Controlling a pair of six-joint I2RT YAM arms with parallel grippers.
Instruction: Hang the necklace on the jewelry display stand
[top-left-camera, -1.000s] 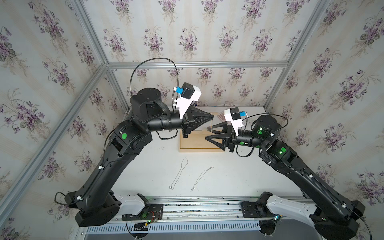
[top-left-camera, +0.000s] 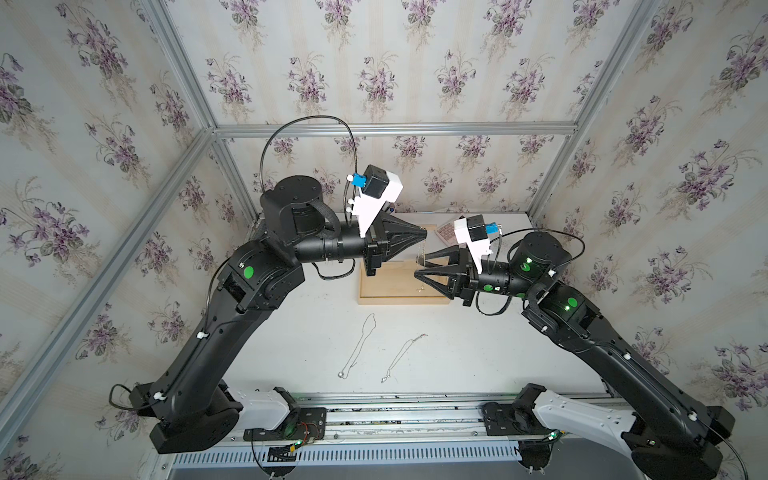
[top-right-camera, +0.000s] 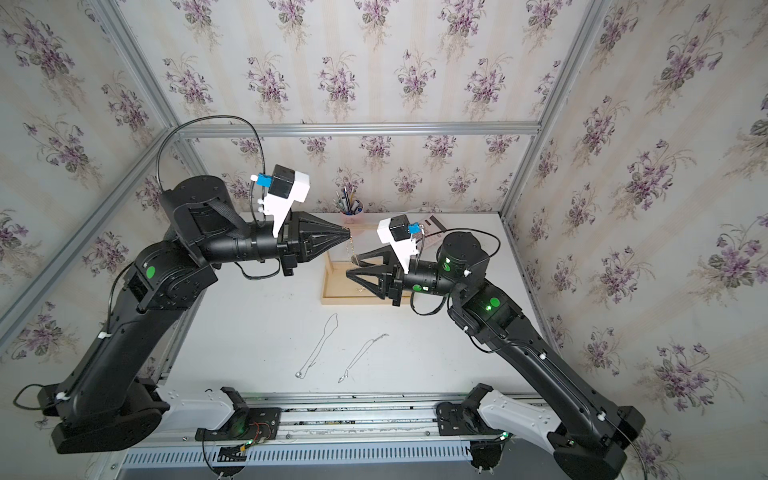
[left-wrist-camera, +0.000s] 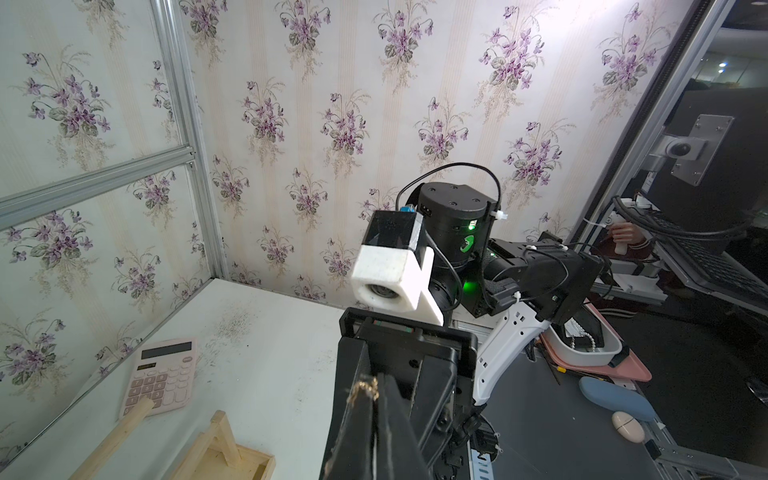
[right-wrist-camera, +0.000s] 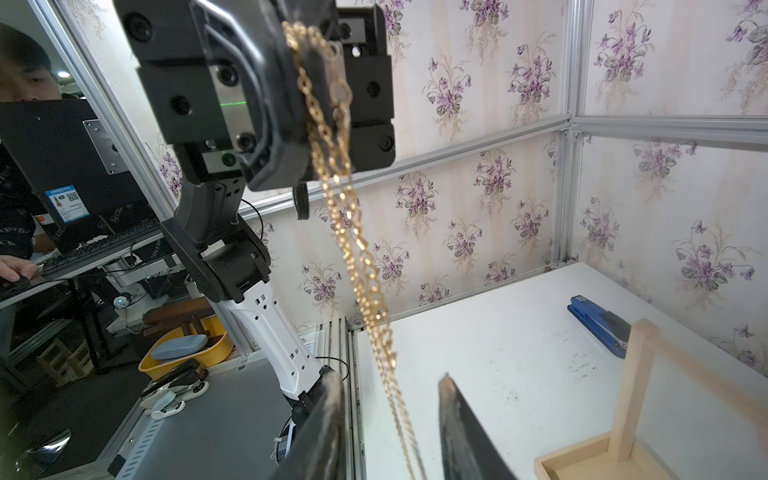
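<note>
A gold chain necklace (right-wrist-camera: 352, 224) hangs in a doubled strand from the tip of my left gripper (top-left-camera: 422, 235), which is shut on it. The chain drops between the fingertips of my right gripper (top-right-camera: 352, 269), which stands part open just below, its fingers apart. The wooden display stand (right-wrist-camera: 636, 376), posts on a tray-like base, is on the table behind both grippers, partly hidden by them. Two more chains, a left one (top-left-camera: 357, 348) and a right one (top-left-camera: 402, 352), lie on the white table in front of it.
A pink calculator (left-wrist-camera: 160, 376), a blue stapler (right-wrist-camera: 596, 324) and a pen cup (top-right-camera: 349, 206) sit toward the back. Aluminium frame rails and papered walls enclose the table. The stapler is at the left side of the stand and the calculator at the right.
My right gripper and arm have shifted slightly to the right in the top left view. The left arm and gripper have not visibly moved.
</note>
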